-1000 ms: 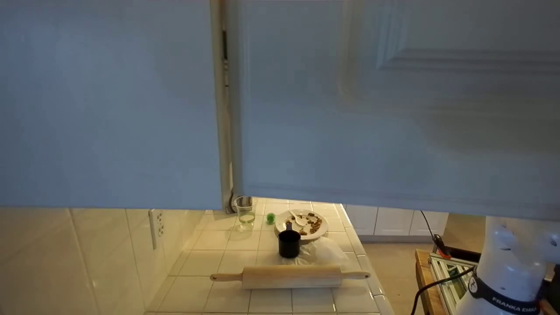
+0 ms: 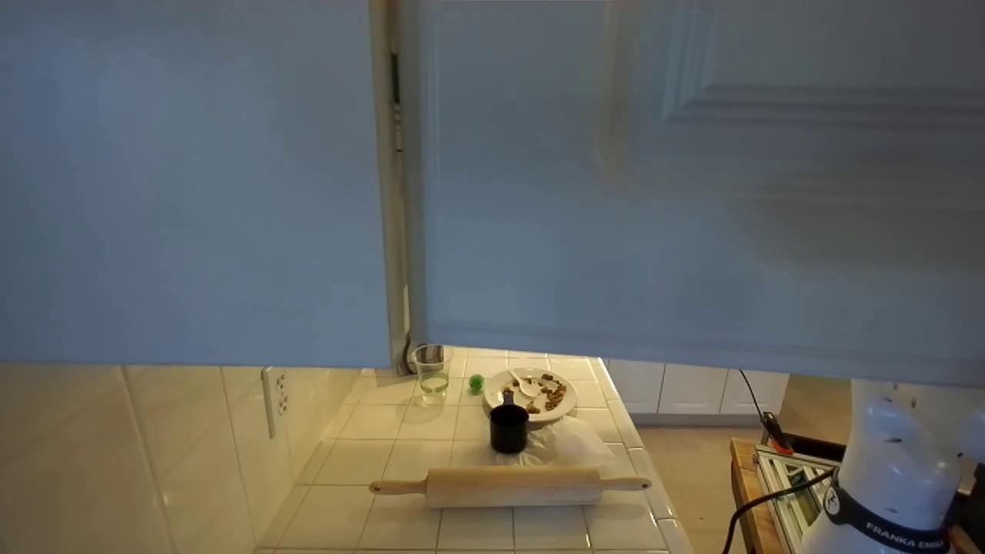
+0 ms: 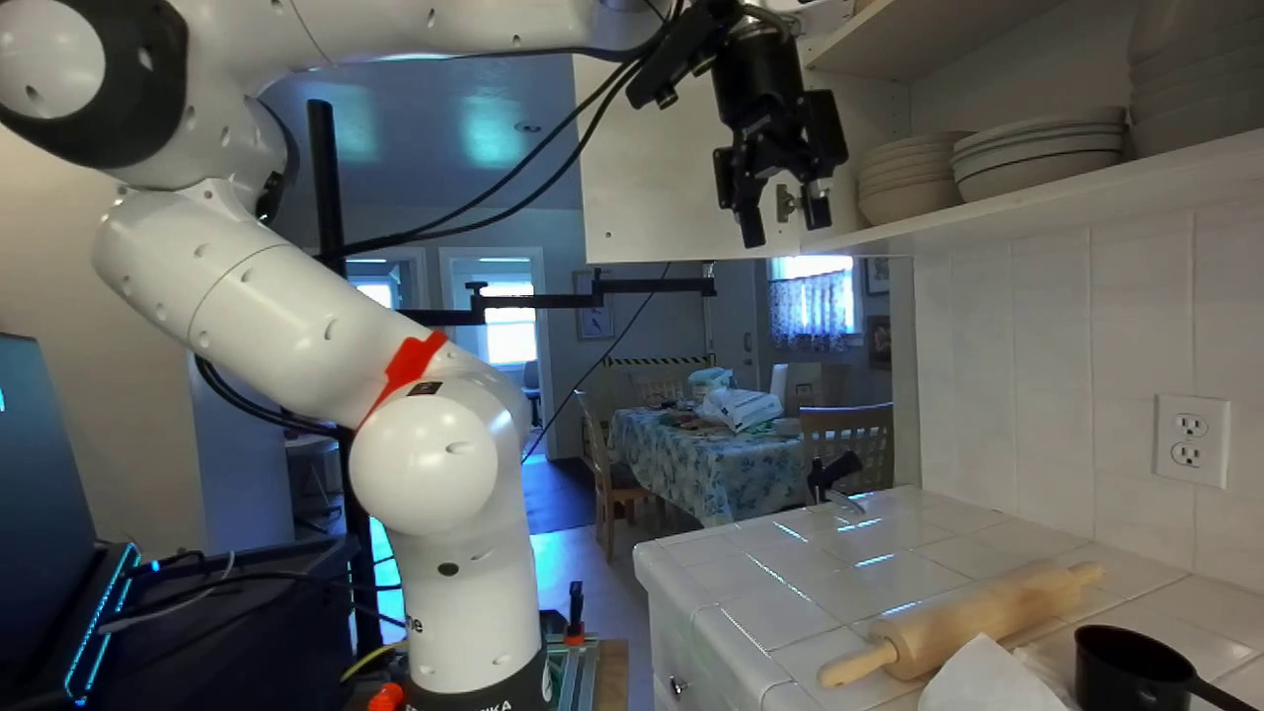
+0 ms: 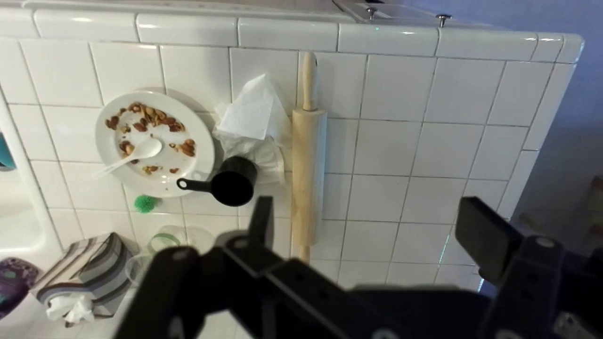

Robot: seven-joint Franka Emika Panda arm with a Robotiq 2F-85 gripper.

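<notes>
My gripper (image 3: 784, 227) hangs high over the counter, level with the open cupboard's lower shelf. Its fingers are spread wide and nothing is between them; in the wrist view the gripper looks down on the tiles. Below lies a wooden rolling pin (image 4: 306, 175), apart from the fingers. A black measuring cup (image 4: 232, 181) stands beside it, its handle over the rim of a white plate (image 4: 201, 127). On the plate are nuts (image 4: 161, 119) and a white spoon (image 4: 144, 149). Crumpled white paper (image 4: 248, 117) lies between plate and pin.
A green ball (image 4: 145, 204), a clear cup (image 4: 137, 268) and a striped tissue box (image 4: 90, 274) lie toward the wall. Bowls (image 3: 1043, 148) fill the cupboard shelf (image 3: 1066, 190). The cupboard door (image 2: 683, 231) blocks much of one view. Tiles beyond the pin are bare.
The visible part of the white arm has shifted slightly at the right of exterior view 1. The things on the counter have stayed where they were.
</notes>
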